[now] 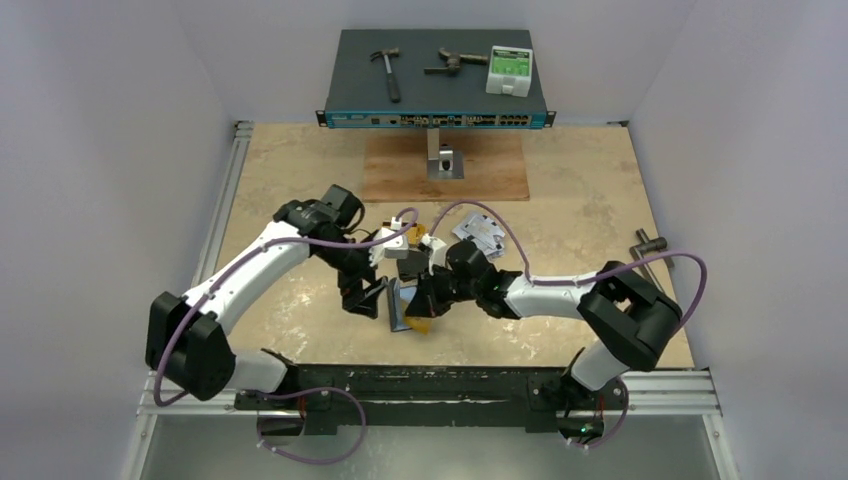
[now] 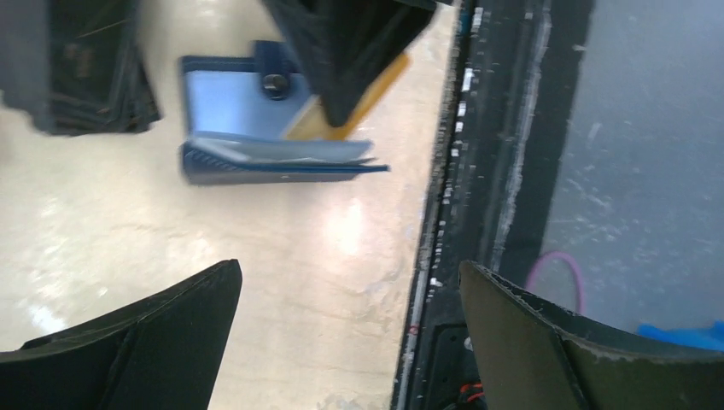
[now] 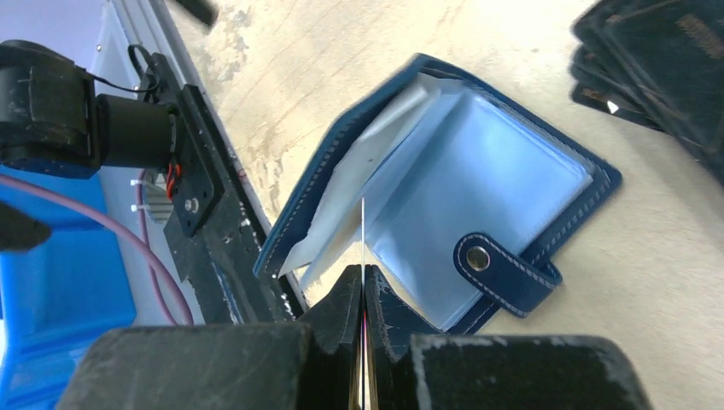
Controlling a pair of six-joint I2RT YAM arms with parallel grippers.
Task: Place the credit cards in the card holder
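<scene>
The blue card holder (image 3: pixel 504 188) lies unfolded on the table, its strap with a snap button on one side and one cover with clear sleeves raised. My right gripper is shut on a thin card (image 3: pixel 363 231), seen edge-on there, just above the holder. From the left wrist view, this yellow card (image 2: pixel 376 98) is at the right gripper, slanting over the holder (image 2: pixel 235 102) behind the raised sleeves (image 2: pixel 282 152). How far it is inside a sleeve is hard to tell. My left gripper stands open and empty, apart from the holder's raised cover.
A stack of dark flat pieces (image 3: pixel 666 68) lies beside the holder. White cards or papers (image 1: pixel 480 232) and something yellow (image 1: pixel 415 233) lie farther back. A metal tool is at the right edge. Bare table stretches out left and right.
</scene>
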